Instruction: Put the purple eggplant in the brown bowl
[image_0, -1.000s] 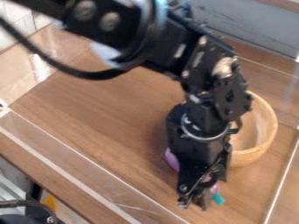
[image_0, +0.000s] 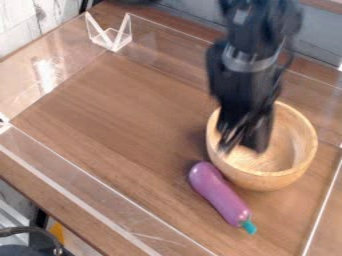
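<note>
The purple eggplant (image_0: 219, 194) lies on the wooden table just in front of the brown bowl (image_0: 282, 180), its teal stem end (image_0: 249, 227) pointing toward the near right. It is outside the bowl and apart from my gripper. Blurred and dark, my gripper (image_0: 245, 142) hangs higher up, across the far left part of the bowl in this view. Its height over the bowl is hard to judge. No eggplant is in it, and the blur hides how far apart its fingers stand. Part of the bowl's far rim and inside is covered by the gripper.
A clear, V-shaped plastic piece (image_0: 110, 33) stands at the far left corner. The table (image_0: 114, 120) is bare left of the bowl. Clear edging runs along the left and near sides, with cables (image_0: 34, 235) beyond the near left corner.
Down at the wooden table, the fingers of my gripper closed without getting hold of the purple eggplant. My gripper has risen and moved back, away from the eggplant. The eggplant, partly covered by the gripper before, now shows fully and lies in about the same place.
</note>
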